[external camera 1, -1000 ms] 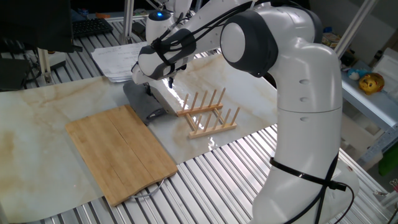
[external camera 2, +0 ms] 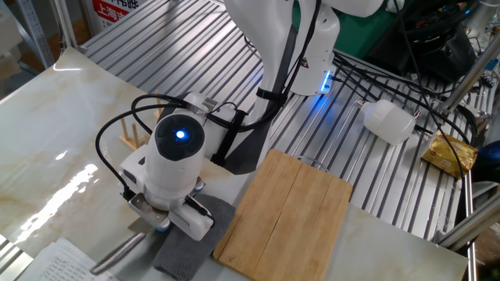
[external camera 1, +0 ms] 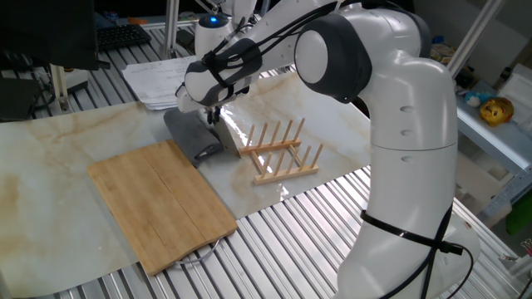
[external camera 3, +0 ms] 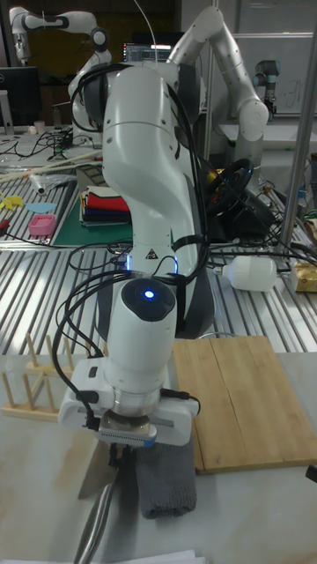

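Note:
A metal knife with a long silvery handle [external camera 3: 98, 522] lies beside the grey folded cloth [external camera 3: 166, 481]; in exterior view 2 the knife's handle [external camera 2: 119, 254] sticks out from under the hand. Its pale blade [external camera 1: 227, 136] slants between the cloth [external camera 1: 193, 135] and the wooden peg rack [external camera 1: 283, 152] in exterior view 1. My gripper [external camera 3: 118, 455] points down at the knife, close to where handle and blade meet. Its dark fingers look near each other, but they are small and partly covered by the hand, so their grip on the knife is unclear.
A wooden board [external camera 1: 162, 203] lies beside the cloth, its wire handle at the near edge. Papers [external camera 1: 158, 83] rest at the far table edge. A white bulb-shaped object [external camera 2: 388, 122] lies behind the board. Pale tabletop is clear at the left [external camera 1: 50, 191].
My dark fingertips have shifted slightly left and down in exterior view 1. The blade's visible part looks shorter and differently tilted. The peg rack has edged slightly right; cloth and board stay nearly put.

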